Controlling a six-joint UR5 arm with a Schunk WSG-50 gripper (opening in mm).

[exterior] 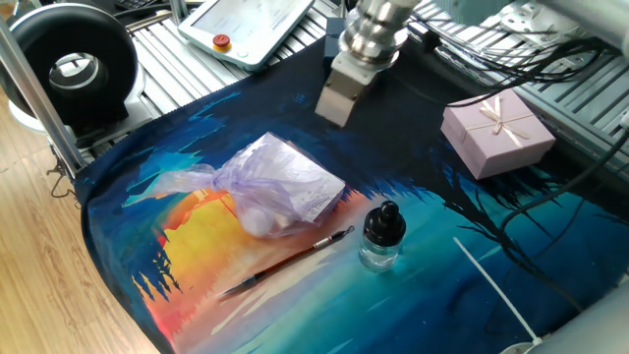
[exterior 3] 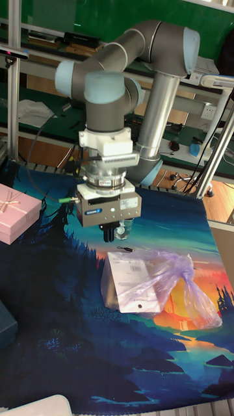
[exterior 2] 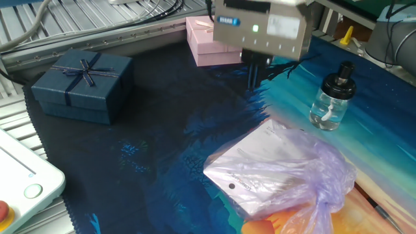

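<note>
My gripper (exterior 2: pixel 253 81) hangs over the dark part of the printed cloth, its black fingers pointing down. They look close together, but the frames do not show clearly whether they are open or shut, and no object is visible at their tips. In exterior view 1 the gripper's housing hides them. A white box in a knotted translucent purple bag (exterior: pixel 280 187) lies on the cloth, apart from the gripper. Near it stands an upright clear bottle with a black dropper cap (exterior: pixel 383 236). Between bag and bottle a dark brush-like stick (exterior: pixel 285 265) lies flat.
A pink gift box with a ribbon (exterior: pixel 498 135) and a dark blue one (exterior 2: pixel 84 88) sit near the cloth's edge. Beyond the cloth lies a tablet-like controller (exterior: pixel 246 29) with a red button. Dark cloth (exterior 2: pixel 162 130) between blue box and bag is clear.
</note>
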